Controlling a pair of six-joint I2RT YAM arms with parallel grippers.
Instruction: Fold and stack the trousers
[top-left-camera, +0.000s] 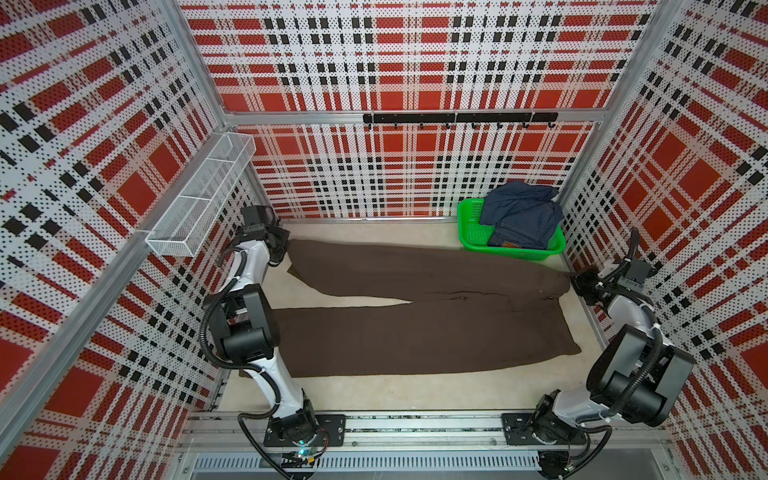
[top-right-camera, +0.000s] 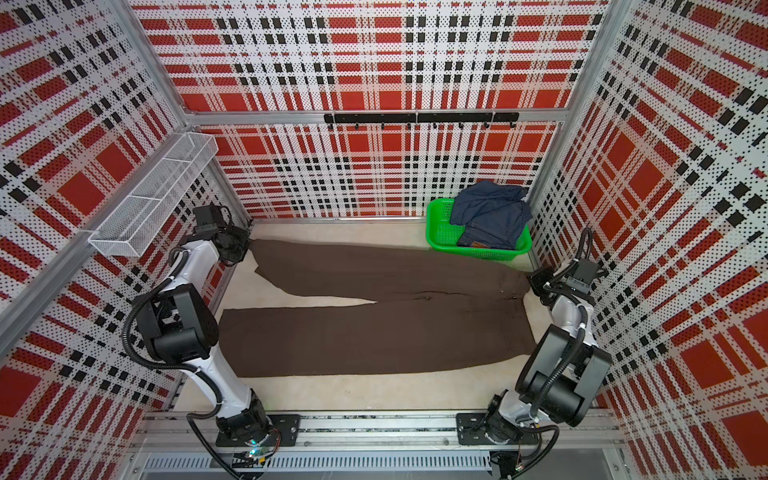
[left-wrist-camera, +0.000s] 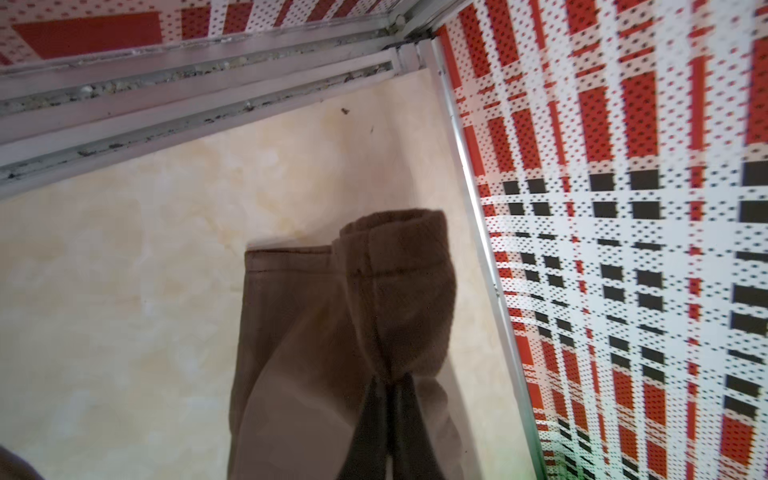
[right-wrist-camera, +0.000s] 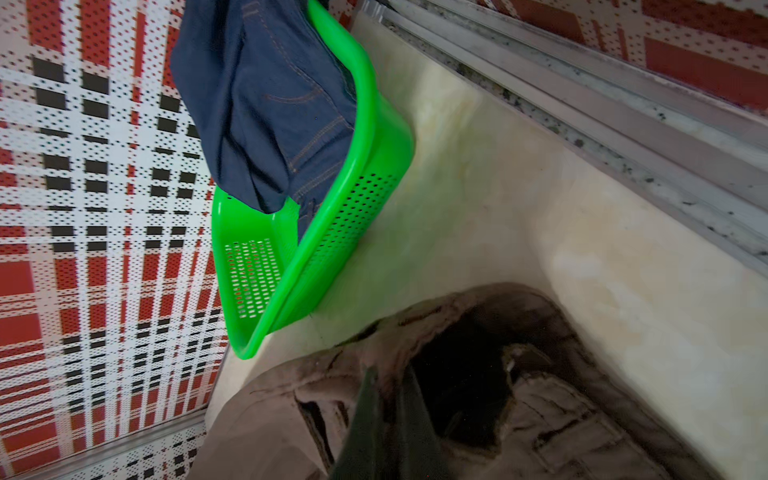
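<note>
Brown trousers (top-left-camera: 416, 336) lie spread across the table, legs to the left, waist to the right; the upper leg is drawn toward the front near the crotch. My left gripper is shut on the hem (left-wrist-camera: 400, 248) of the upper leg at the back left, lifting it slightly. My right gripper is shut on the waistband (right-wrist-camera: 520, 308) at the right end of the trousers.
A green basket (top-left-camera: 472, 232) holding dark blue jeans (top-left-camera: 516, 212) stands at the back right. A white wire rack (top-left-camera: 172, 244) hangs on the left wall. Bare table (top-left-camera: 400, 393) shows along the front edge.
</note>
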